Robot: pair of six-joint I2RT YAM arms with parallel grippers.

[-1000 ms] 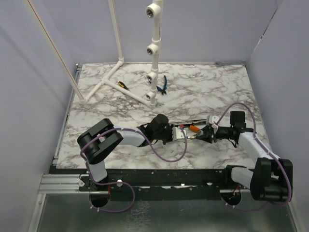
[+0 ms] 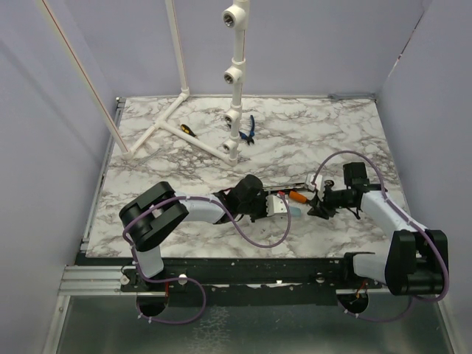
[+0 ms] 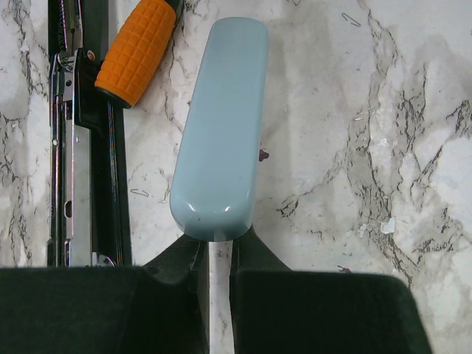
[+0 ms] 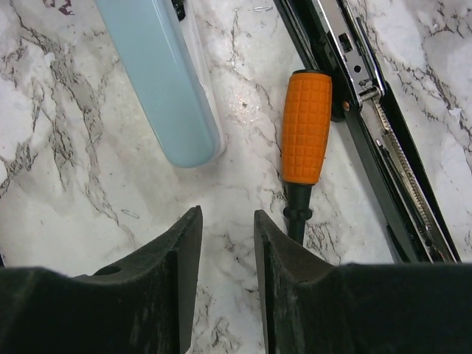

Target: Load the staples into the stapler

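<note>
A pale blue, smooth box (image 3: 221, 122) with a whitish side is in my left gripper, which is shut on its near end. In the right wrist view, the far end of the box (image 4: 166, 96) comes in from the top left. My right gripper is part open past that end, with bare marble between its fingers. The long black and metal stapler (image 3: 81, 162) lies beside the box. Its metal channel with a spring (image 4: 402, 162) shows in the right wrist view. Whether staples lie in the channel, I cannot tell.
An orange-handled tool (image 4: 306, 127) lies against the stapler, close to my right gripper. Loose staples (image 3: 139, 192) are scattered on the marble. Blue-handled pliers (image 2: 248, 133), a yellow-handled tool (image 2: 187, 130) and a white pipe frame (image 2: 195, 138) are farther back.
My right gripper has drawn back to the right, away from the box, and the pale blue side of the box now shows from above. The left gripper has shifted slightly.
</note>
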